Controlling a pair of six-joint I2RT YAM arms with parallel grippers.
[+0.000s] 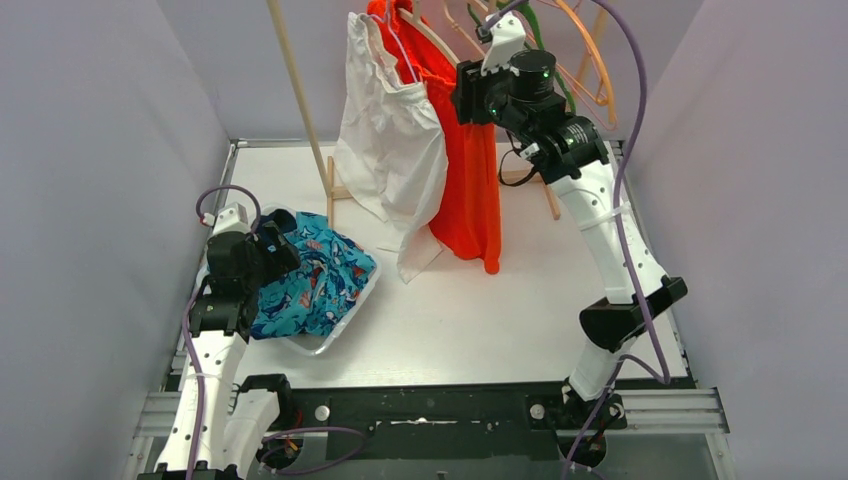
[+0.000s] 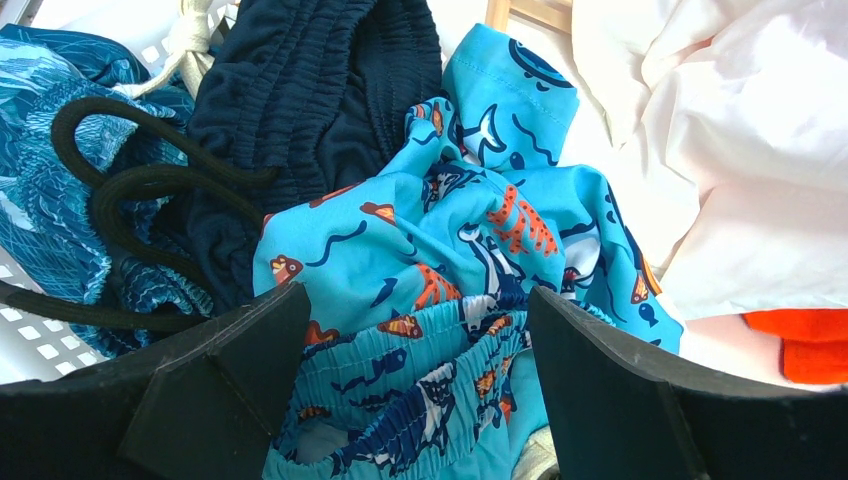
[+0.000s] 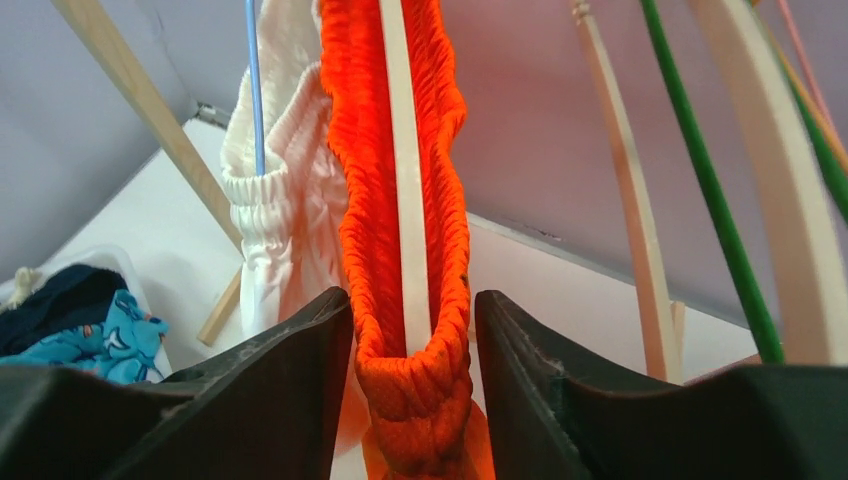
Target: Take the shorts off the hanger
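The orange-red shorts (image 1: 466,180) hang beside the white shorts (image 1: 390,140). In the right wrist view, the pale hanger bar (image 3: 408,190) runs inside the red gathered waistband (image 3: 455,250). My right gripper is open, its fingers on either side of the waistband's near end, with a narrow gap at the right finger. Low over the laundry basket (image 1: 365,290) is my left gripper, also open. Blue patterned shorts (image 2: 430,240) lie beneath and between its fingers; I cannot tell whether they touch.
Several empty hangers, including an orange one (image 1: 605,80) and a green one (image 3: 710,190), hang right of the shorts, close to my right arm. A wooden pole (image 1: 295,85) stands at the left. The front middle of the white table (image 1: 480,330) is clear.
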